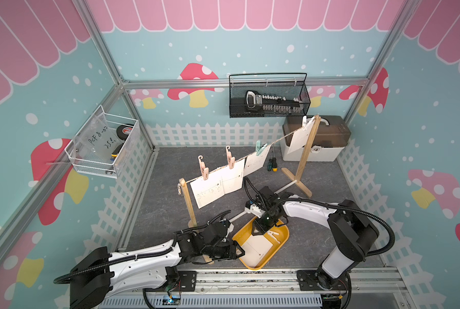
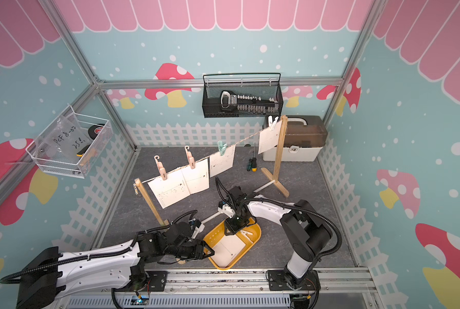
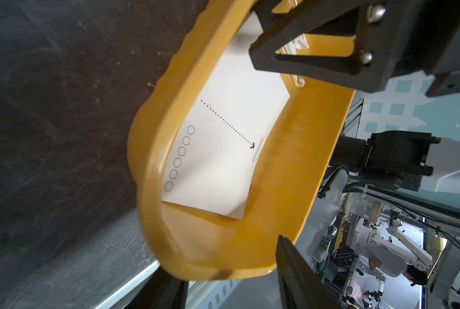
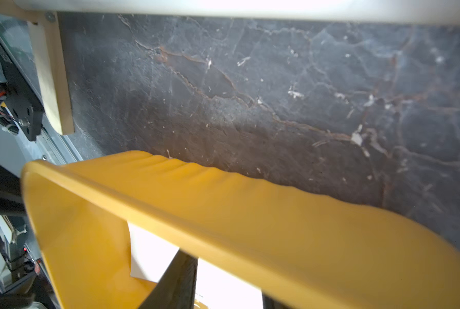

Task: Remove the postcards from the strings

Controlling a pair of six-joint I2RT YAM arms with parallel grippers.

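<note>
Postcards hang from the string: one point(image 1: 206, 191) under a pink clip, another point(image 1: 233, 177) under a second pink clip, one point(image 1: 256, 160) under a green clip, and one point(image 1: 299, 138) by the right post under a white clip. Inside the yellow tray point(image 3: 307, 190) lies a postcard point(image 3: 219, 139), with a white clip point(image 1: 273, 236) beside it. My left gripper is shut on the tray's rim at its near left end. At the far side of the tray, my right gripper stands part open, its fingers point(image 4: 181, 278) apart over the postcard inside.
Wooden posts point(image 1: 187, 202) hold up the string behind the tray. A toolbox point(image 1: 317, 139) and screwdrivers point(image 1: 273, 163) stand at the back right. A black basket point(image 1: 268, 103) hangs on the back wall. Table room is free at the left.
</note>
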